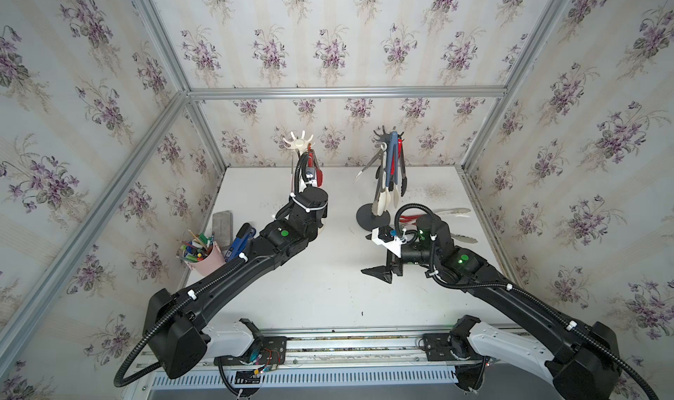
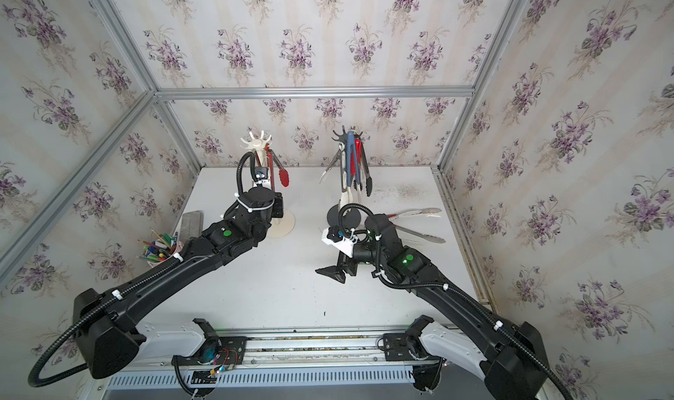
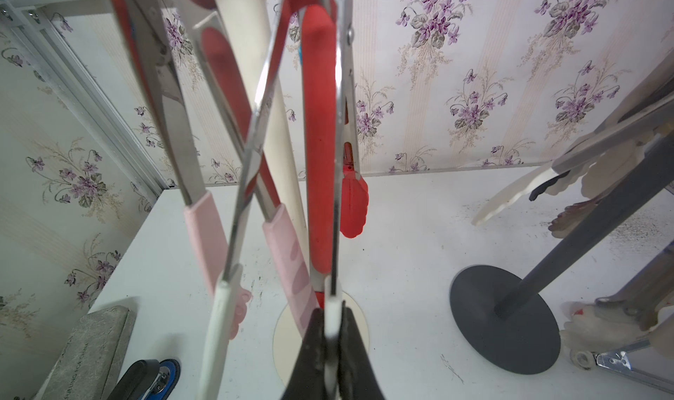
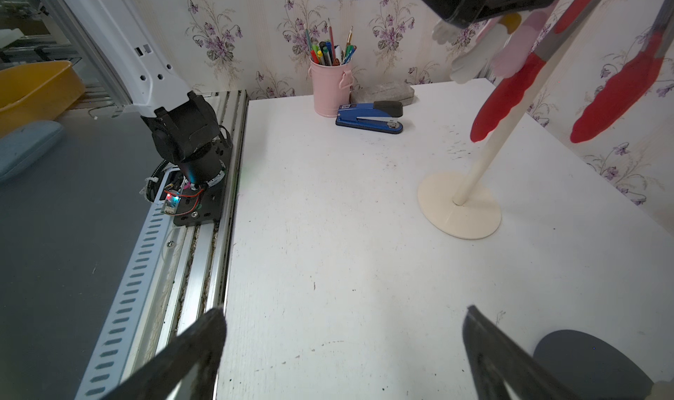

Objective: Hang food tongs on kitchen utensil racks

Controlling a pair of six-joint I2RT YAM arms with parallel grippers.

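Observation:
My left gripper is shut on one arm of white-tipped metal tongs (image 3: 224,294) in the left wrist view, with a slim white tip between its fingers. The tongs spread upward beside the cream rack (image 1: 299,142), among hanging pink-tipped tongs (image 3: 291,259) and red tongs (image 3: 354,203). Whether their top loop sits on a hook is out of that view. From above, the left arm hides the gripper itself. Over the front right of the table, my right gripper stands open with nothing between its fingers.
A dark rack (image 2: 344,216) full of tongs stands right of the cream one. More tongs (image 2: 414,212) lie on the table at right. A pen cup (image 4: 330,87) and a blue stapler (image 4: 370,115) are at left. The front middle is bare.

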